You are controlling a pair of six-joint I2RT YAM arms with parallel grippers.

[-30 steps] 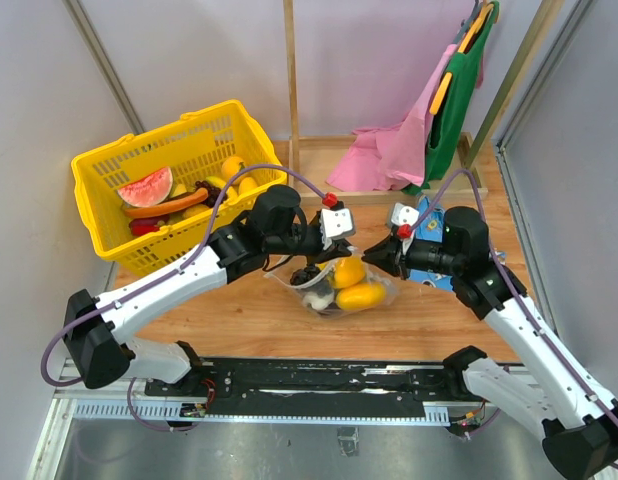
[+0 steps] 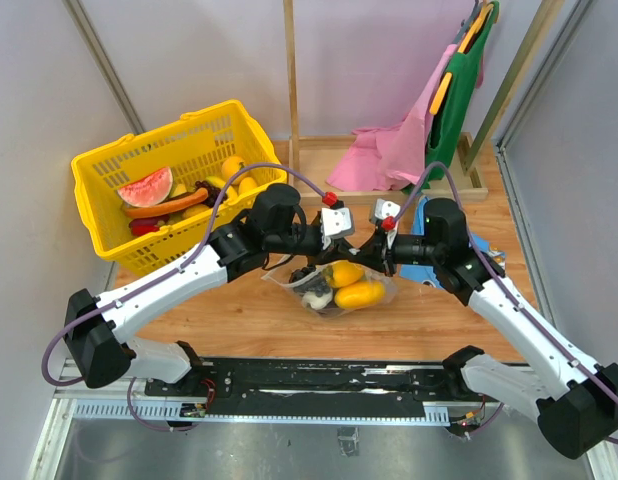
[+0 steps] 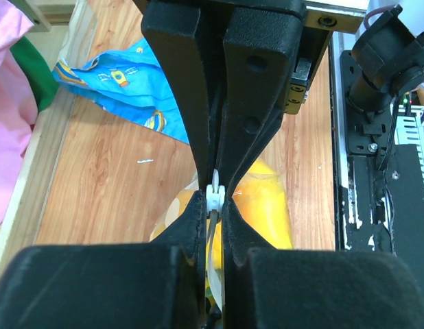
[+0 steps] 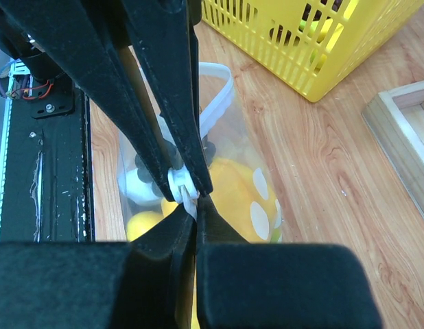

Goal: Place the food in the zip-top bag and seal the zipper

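Note:
The clear zip bag [image 2: 324, 300] with yellow, dark and white food inside sits at the table's middle. At its white zipper top [image 4: 215, 103] both grippers meet. My left gripper has the small white zipper slider [image 3: 215, 198] between its fingertips. My right gripper is closed right at that same slider, its fingertips touching or nearly touching those of the left; whether it grips anything is unclear. In the top view the grippers hide part of the bag.
A yellow basket [image 2: 109, 180] of food stands back left. A wooden rack [image 2: 319, 165] with pink and green clothes is at the back. A blue cloth lies to the right. Bare table surrounds the bag.
My right arm has moved left and inward, bringing its gripper up to the left gripper at the bag's top. The left arm has barely moved.

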